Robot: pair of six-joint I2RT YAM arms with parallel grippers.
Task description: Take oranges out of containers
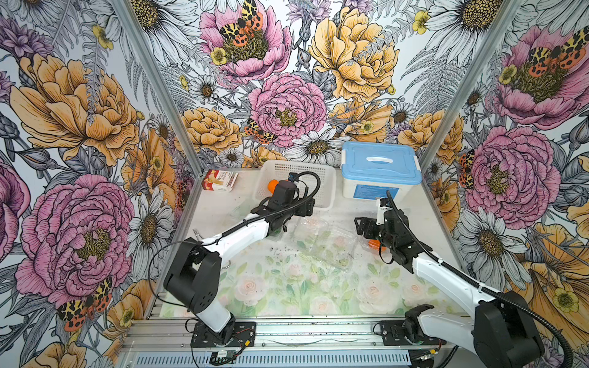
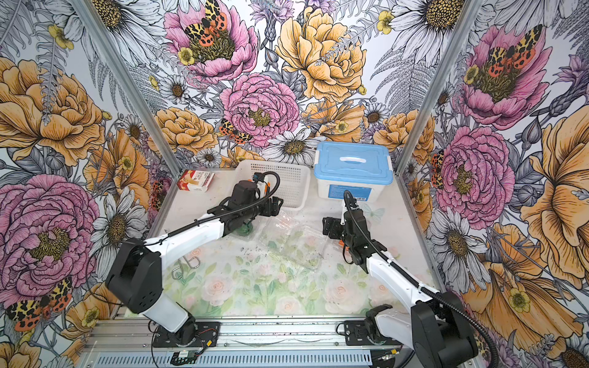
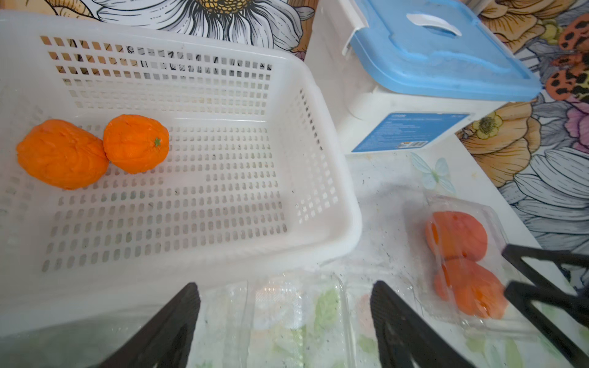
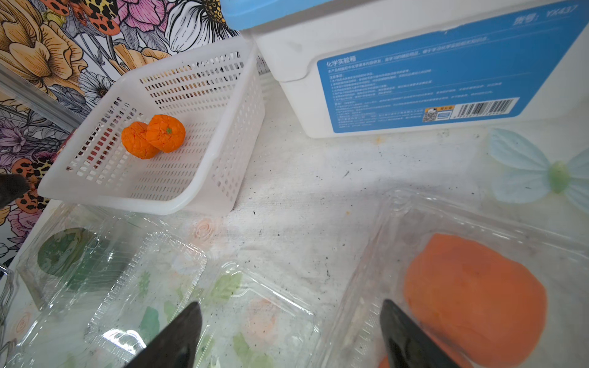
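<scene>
Two oranges (image 3: 135, 143) lie in the white perforated basket (image 3: 328, 184). My left gripper is open in front of the basket, above empty clear containers (image 3: 297, 306), with nothing between its fingers. At the table's right, two more oranges (image 4: 475, 294) sit in a clear container (image 4: 392, 205), partly hidden under my right arm in the top views. My right gripper is open above that container's left side, with no orange held.
A lidded blue-and-white box (image 1: 380, 168) stands at the back right, a carton (image 1: 217, 180) at the back left. A green object (image 4: 64, 248) shows through clear plastic. The front of the table is mostly free.
</scene>
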